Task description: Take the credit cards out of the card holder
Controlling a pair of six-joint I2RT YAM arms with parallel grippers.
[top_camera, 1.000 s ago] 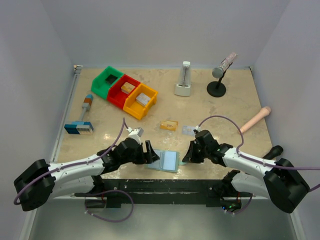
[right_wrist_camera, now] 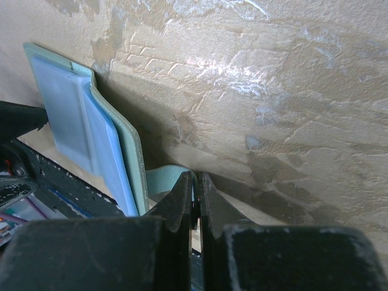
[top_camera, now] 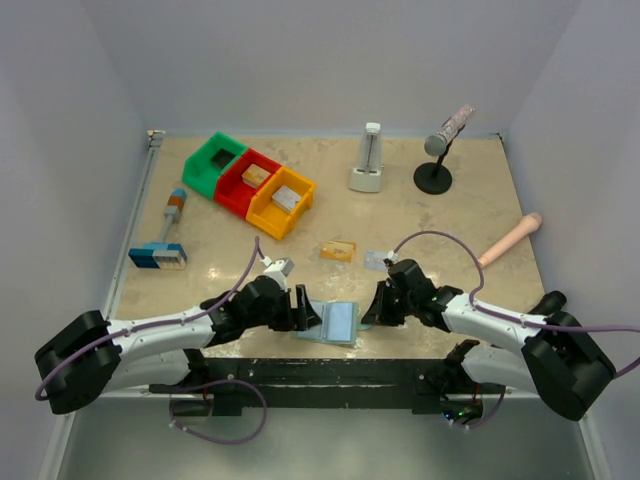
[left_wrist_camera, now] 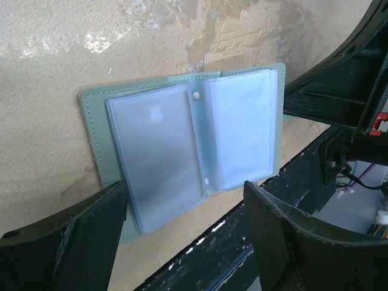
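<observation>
The card holder (top_camera: 341, 322) lies spread like a book near the table's front edge, its pale teal cover edged with stitching. In the left wrist view its left clear sleeve (left_wrist_camera: 159, 154) and bluish right sleeve (left_wrist_camera: 239, 127) both face up. My left gripper is part open over the left half, nothing visibly gripped between its fingers. A short teal strap (right_wrist_camera: 165, 178) at the holder's right side runs into my right gripper, which is shut on it. A gold card (top_camera: 338, 250) and a pale greyish card (top_camera: 377, 260) lie flat behind the holder.
Green, red and orange bins (top_camera: 268, 217) stand at the back left, a brush (top_camera: 160, 256) left of them. A white device (top_camera: 367, 165), a black stand (top_camera: 433, 178) and a rolling pin (top_camera: 510, 239) occupy the back and right. Mid-right table has a rolling pin on it.
My left gripper and forearm have shifted slightly to the right over the holder. The right gripper stays nearly still at the strap, and the loose cards have not moved.
</observation>
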